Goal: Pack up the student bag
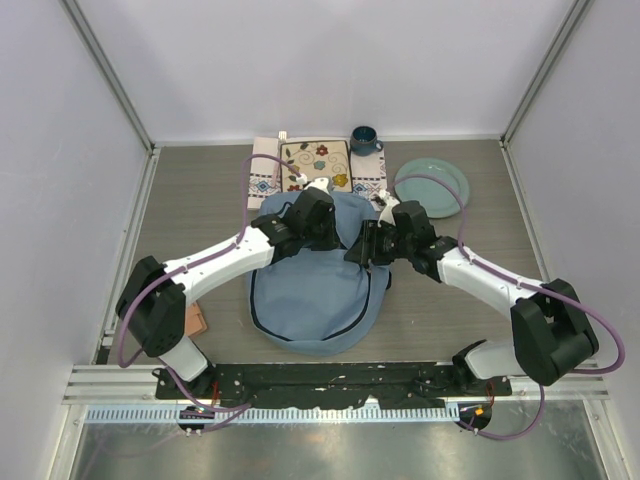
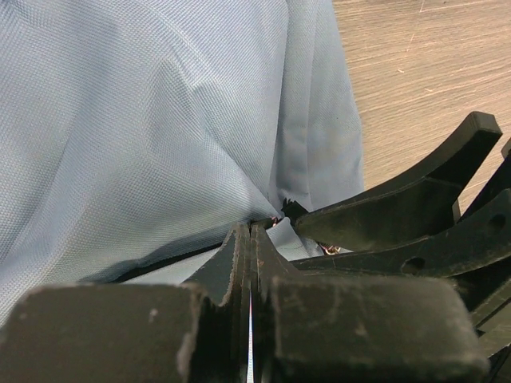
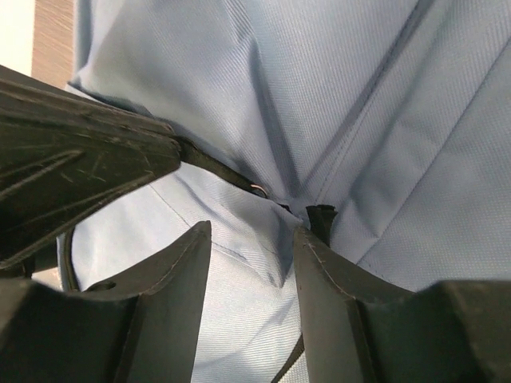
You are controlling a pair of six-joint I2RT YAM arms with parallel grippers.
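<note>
The blue-grey bag [image 1: 310,290] lies on the table with a black zipper line along its opening. My left gripper [image 1: 334,242] is shut at the zipper [image 2: 180,259]; whether its edge is pinched between the fingertips is hard to tell. From the right, my right gripper reaches down over the opening with its fingers apart and a fold of light bag fabric in the gap. A small black tab [image 3: 322,222] stands just outside its right-hand finger. The left gripper's dark finger [image 3: 88,163] shows close by in the right wrist view.
Behind the bag lie a floral-patterned item [image 1: 318,163] and a patterned cloth [image 1: 369,180], with a dark mug [image 1: 365,141] and a green plate [image 1: 432,185] nearby. A brown object [image 1: 195,319] is at front left. Bare table lies right of the bag.
</note>
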